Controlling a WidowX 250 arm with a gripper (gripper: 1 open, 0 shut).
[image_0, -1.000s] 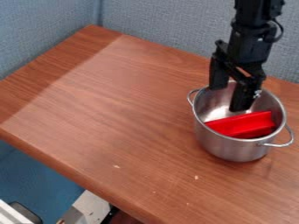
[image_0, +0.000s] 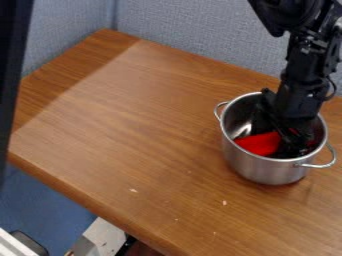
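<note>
A steel pot (image_0: 247, 163) with two side handles stands on the right part of the wooden table. A red object (image_0: 261, 143) lies inside it. My black gripper (image_0: 283, 132) reaches down into the pot from the upper right, over and beside the red object. Its fingertips are dark and partly hidden, so whether it touches the red object is unclear.
The left and front of the table (image_0: 120, 120) are clear. Grey padded walls stand behind and at the left. A dark vertical shape edges the far left of the view.
My gripper has moved down, deeper into the pot, covering more of the red object. The pot stays in place.
</note>
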